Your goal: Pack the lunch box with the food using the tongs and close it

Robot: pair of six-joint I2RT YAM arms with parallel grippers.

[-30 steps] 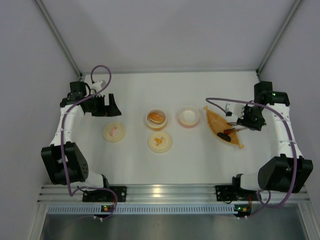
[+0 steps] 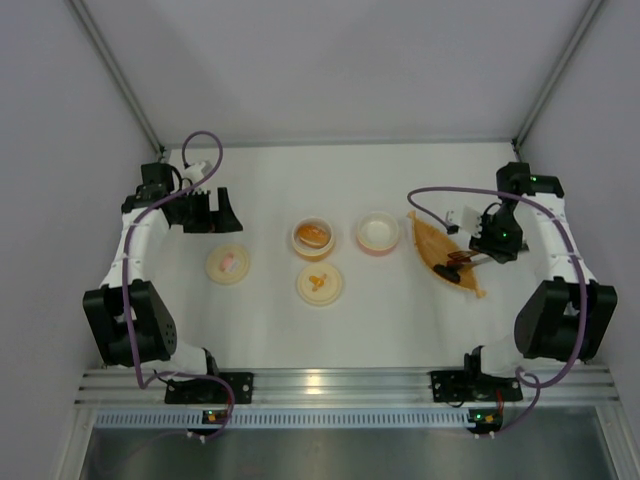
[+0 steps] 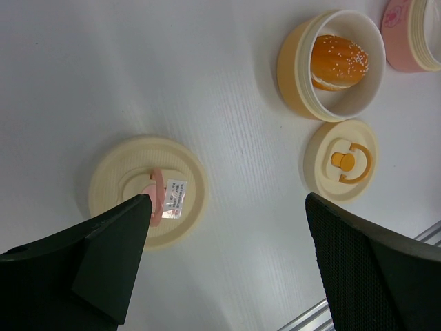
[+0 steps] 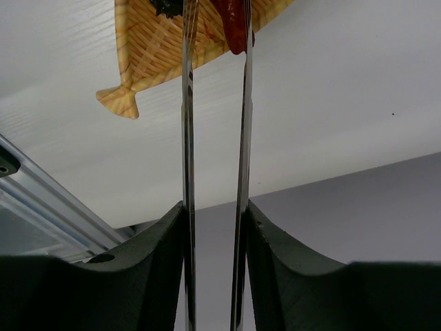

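My left gripper hangs open over the lid with pink handle (image 3: 114, 176). The yellow lunch box (image 3: 293, 69) holds a bun (image 3: 337, 58); beside it lies the yellow-handled lid (image 3: 320, 172). The pink box (image 2: 378, 232) looks empty from above. On the right, my right gripper reaches into a woven orange basket (image 2: 429, 240), its long fingers either side of or on a red food item (image 4: 234, 27), next to a dark item (image 2: 447, 272). Whether it grips the red item is unclear, the tips being at the frame's top edge.
The white table (image 2: 270, 180) is clear at the back and along the front middle. A metal rail (image 2: 330, 373) runs along the front edge. Walls border both sides.
The right arm has shifted slightly, its gripper going down a little. The left arm and the boxes are unchanged.
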